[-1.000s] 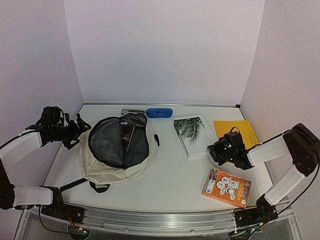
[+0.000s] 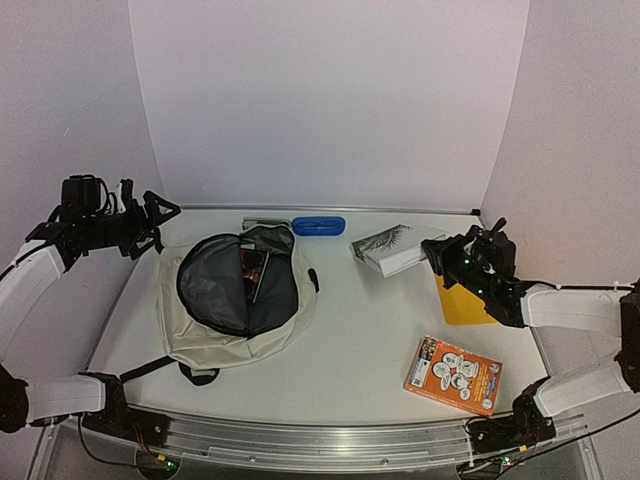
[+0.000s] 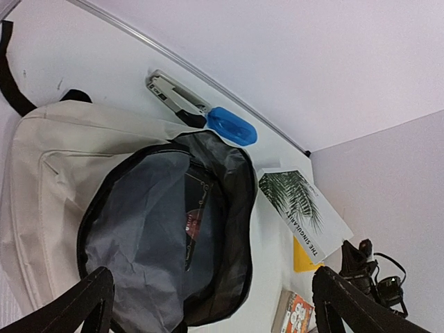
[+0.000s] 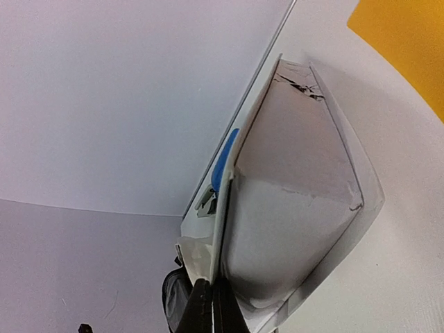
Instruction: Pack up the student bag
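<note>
The cream backpack (image 2: 235, 345) lies unzipped on the left of the table, a dark item with some red on it inside its grey compartment. A white book (image 2: 385, 245) with a palm-leaf cover hangs tilted off the table at right. My right gripper (image 2: 427, 248) is shut on the edge of this book's cover; in the right wrist view the fingers (image 4: 227, 312) pinch the thin cover board beside the page block. Beyond the bag's far left side, my left gripper (image 2: 168, 226) is raised and open, nothing between its fingers.
An orange book (image 2: 455, 375) lies at the front right. The yellow folder (image 2: 465, 308) is under the right arm. A blue case (image 2: 319, 226) and a grey-white item (image 3: 173, 96) lie along the back edge. Mid-table is clear.
The white book has risen off the table and tilted, as my right gripper moved up and back with it. My left gripper has risen a little too. The bag has stayed put.
</note>
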